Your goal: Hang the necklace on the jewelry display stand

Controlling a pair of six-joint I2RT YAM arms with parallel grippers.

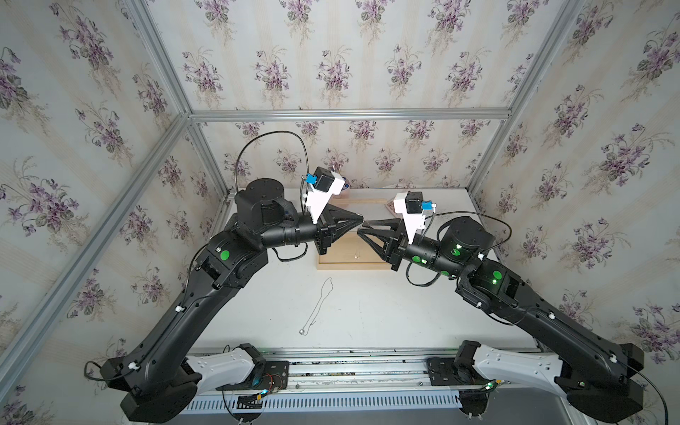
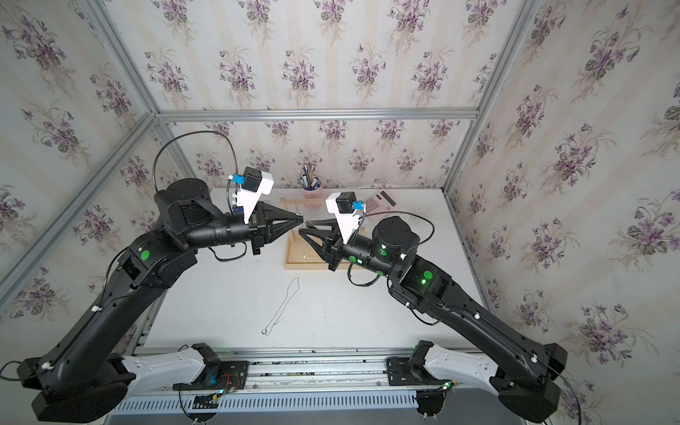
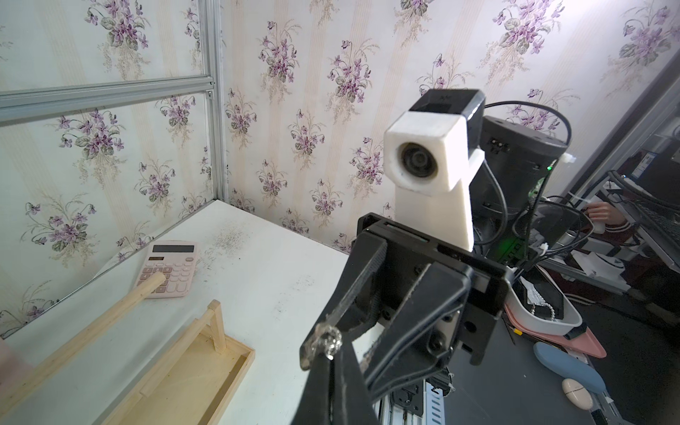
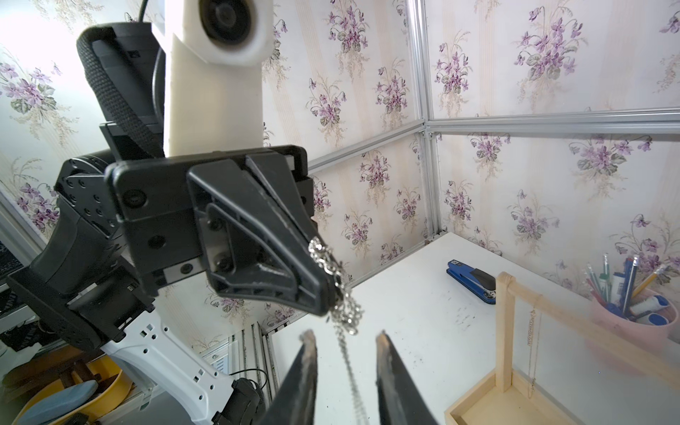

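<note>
A silver chain (image 4: 340, 304) is pinched at the tips of my left gripper (image 1: 357, 219), which is shut on it and raised over the table's middle, and dangles downward. My right gripper faces it from the right, fingers part open around the hanging strand, apparently not closed on it. The wooden display stand (image 4: 506, 326) stands behind on the table, a thin necklace hanging from its bar. Another chain (image 1: 317, 308) lies loose on the front of the table.
A pink pen cup (image 4: 627, 318), a blue stapler (image 4: 467, 279) and a pink calculator (image 3: 166, 272) sit at the back. The white table (image 2: 212, 297) is largely clear at both sides.
</note>
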